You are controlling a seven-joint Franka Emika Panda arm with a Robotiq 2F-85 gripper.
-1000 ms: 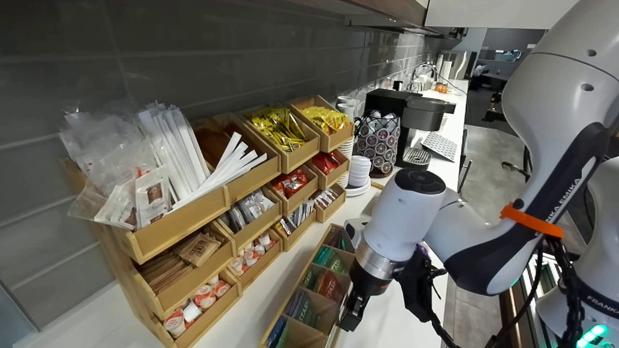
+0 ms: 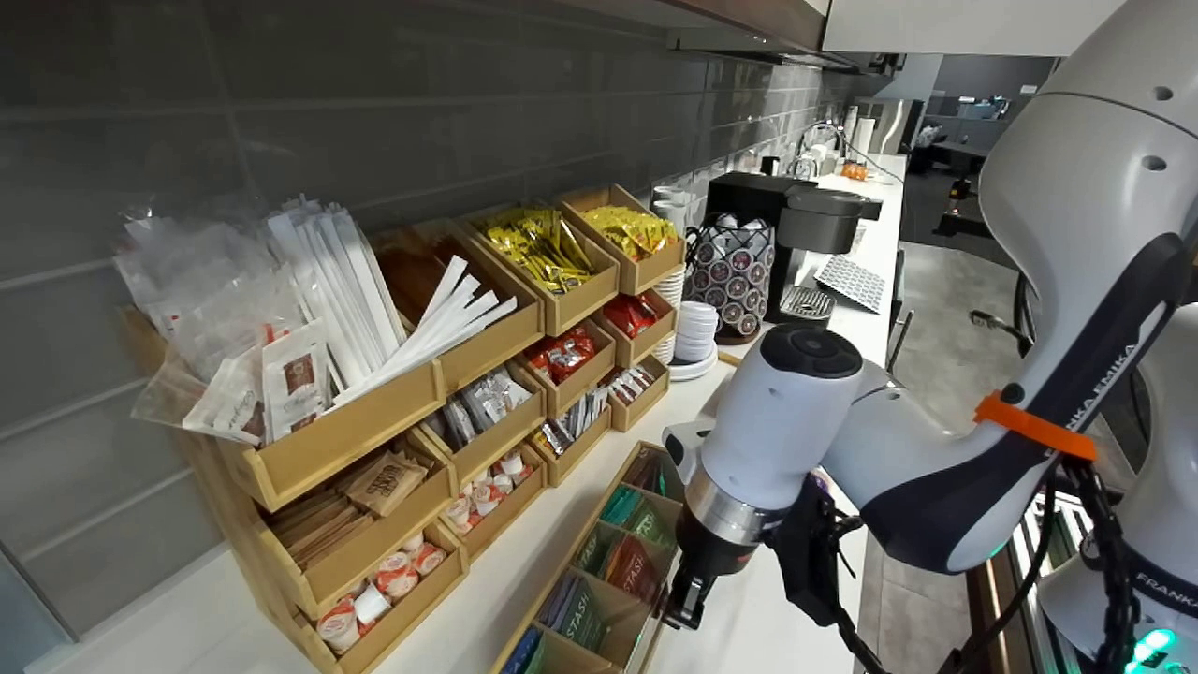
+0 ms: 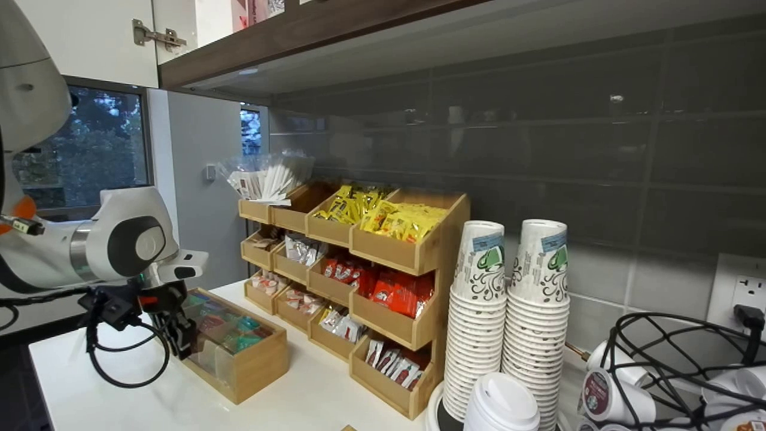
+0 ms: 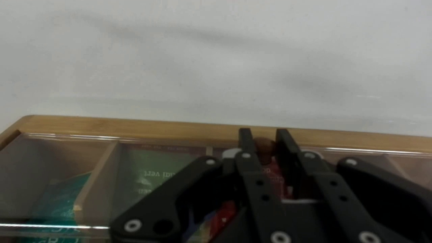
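Observation:
In the wrist view my gripper is shut on a small round brown knob (image 4: 265, 150) near the edge of a wooden tea box. The knob sits between the fingertips, close to the box's wooden rim (image 4: 162, 126). A clear cover with shiny edges lies over the compartments; whether it is fully down, I cannot tell. Beneath it are green, red and teal tea packets (image 4: 60, 202). In exterior view 1 my gripper reaches down at the box's right long side, beside the red packets (image 2: 632, 567). The second exterior view shows the tea box (image 3: 262, 366) with my fingers at its near side.
A tiered wooden organiser (image 3: 388, 251) of condiment packets stands against the wall behind the box. Stacked paper cups (image 3: 474, 337) and a wire pod basket (image 2: 730, 275) are farther along the counter. White counter (image 4: 210, 64) lies clear on the box's outer side.
In exterior view 1 the tea box and its packets have shifted slightly toward the lower left. The fingers' pose at its edge has changed a little; the arm has barely moved.

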